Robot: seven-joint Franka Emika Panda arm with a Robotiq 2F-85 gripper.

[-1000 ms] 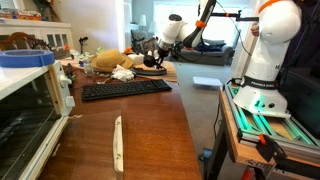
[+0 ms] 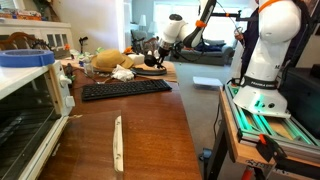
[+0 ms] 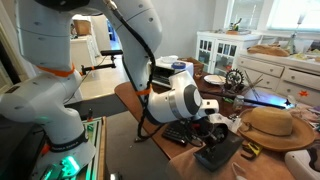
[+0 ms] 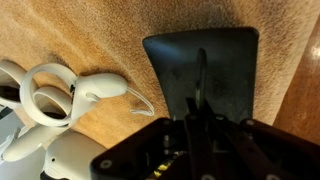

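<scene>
My gripper is shut on a narrow dark object [image 4: 201, 72], which points up in the wrist view. It stands over a flat black tray-like thing [image 4: 230, 55] lying on a tan cloth [image 4: 130, 30]. Black on black makes it hard to tell whether the narrow object touches the tray or belongs to it. Exterior view 2 shows the black tray [image 3: 222, 152] near the table's front edge, close to the gripper's tip. In exterior view 1 the gripper [image 2: 158, 57] is low over the table's far end, its fingers too small to make out.
White controllers [image 4: 85, 88] with rings lie left of the tray in the wrist view. A black keyboard [image 2: 125, 89] is on the table, with a brown hat [image 3: 275, 125] beyond the tray. A pale stick [image 2: 118, 145] lies on the otherwise clear near wood.
</scene>
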